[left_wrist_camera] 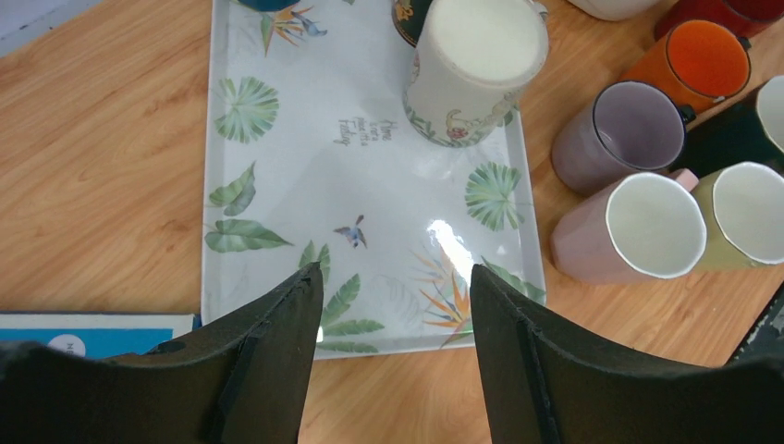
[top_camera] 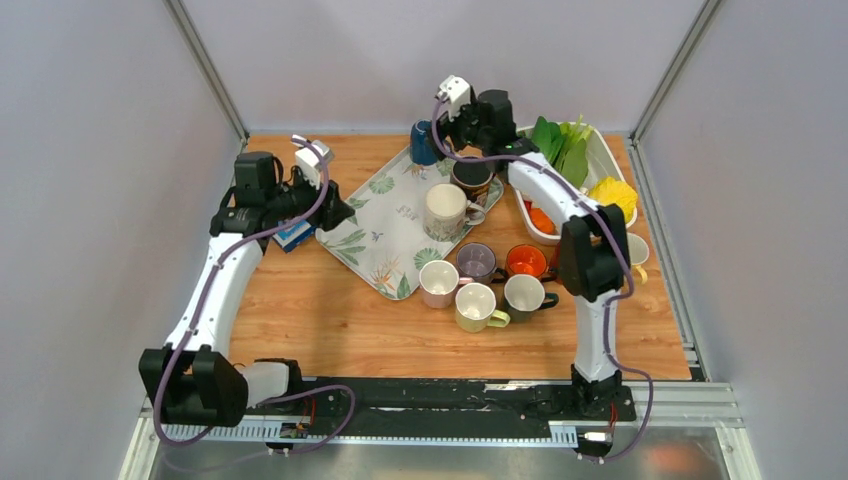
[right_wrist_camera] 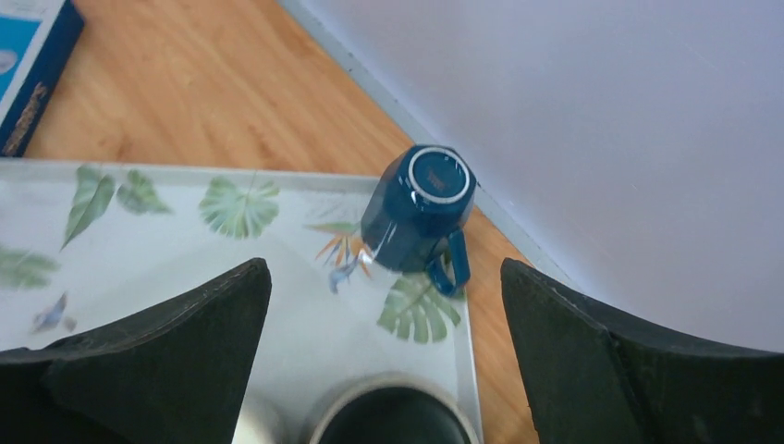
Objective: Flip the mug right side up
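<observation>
Upside down at the far corner of the flowered tray stands a blue mug, its base facing up and its handle toward the lower right in the right wrist view. My right gripper is open, the mug beyond its fingertips and nothing between them. From above, the right gripper partly covers the mug's right side. My left gripper is open too, over the tray's near left edge, apart from every mug.
On the tray, a black mug and a cream mug stand near the blue one. Several mugs, among them a pink one, crowd the front right. A vegetable basket sits back right, beneath the right arm. Wood at front left is clear.
</observation>
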